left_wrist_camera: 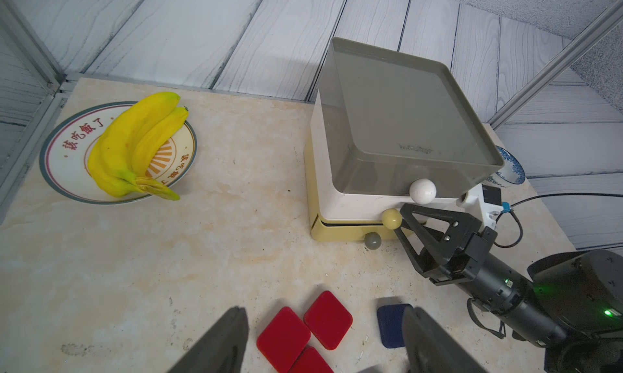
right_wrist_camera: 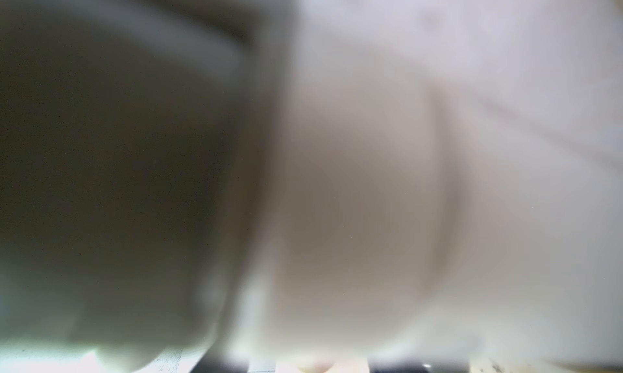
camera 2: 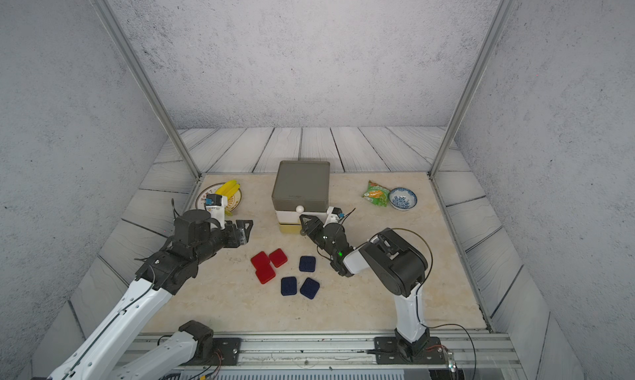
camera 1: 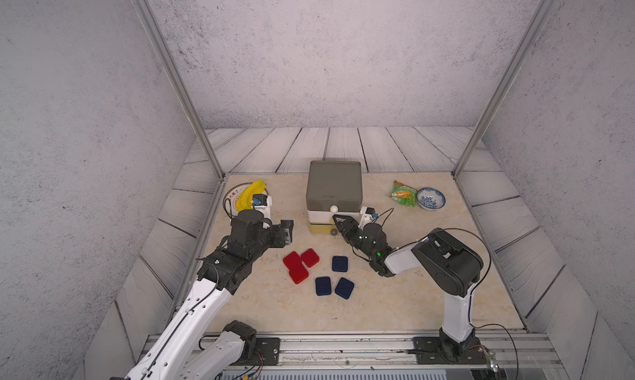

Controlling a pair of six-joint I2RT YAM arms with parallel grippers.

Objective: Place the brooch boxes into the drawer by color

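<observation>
A drawer box with grey top, white and yellow layers stands at the back centre, with white, yellow and grey knobs on its front. My right gripper is at the yellow knob, fingers apart around or beside it; whether it grips cannot be told. Its wrist view is blurred by nearness to the box. My left gripper hovers left of the box, fingers apart, nothing seen between them. Red brooch boxes and navy brooch boxes lie on the table in front of the drawers.
A plate with bananas stands at the back left. A green snack bag and a blue-patterned bowl are at the back right. The table around the brooch boxes is clear.
</observation>
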